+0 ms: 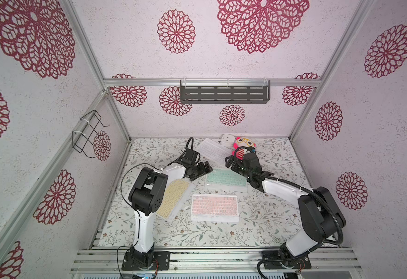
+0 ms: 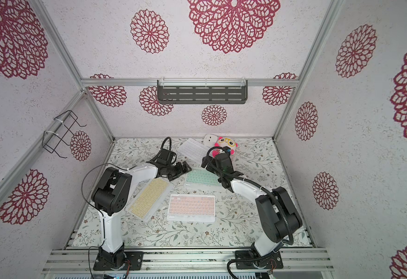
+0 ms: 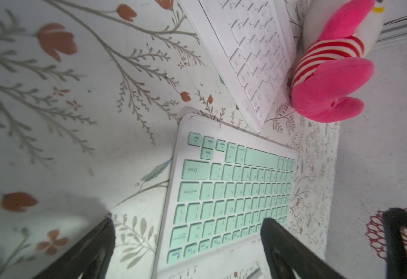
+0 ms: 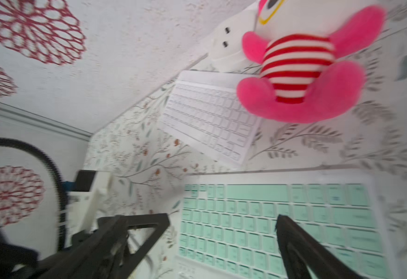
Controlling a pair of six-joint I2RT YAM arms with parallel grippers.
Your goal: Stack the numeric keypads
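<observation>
The green keypad (image 1: 225, 177) lies on the table between both arms, partly covered by the right gripper in the top views. My left gripper is open at the keypad's left end, its fingers apart with nothing gripped. At the other end my right gripper also stands open, low over the green keys. A pink keypad (image 1: 215, 207) lies flat at the front middle. Angled to its left is a yellow keypad (image 2: 149, 199), under the left arm. Behind the green one, a white keypad (image 4: 211, 116) lies slanted, close to its back edge.
A pink and white plush owl (image 4: 301, 69) and a white block-like toy (image 1: 227, 140) sit at the back, beside the white keypad. The right side of the table is clear. A dark wall shelf (image 1: 225, 92) hangs well above.
</observation>
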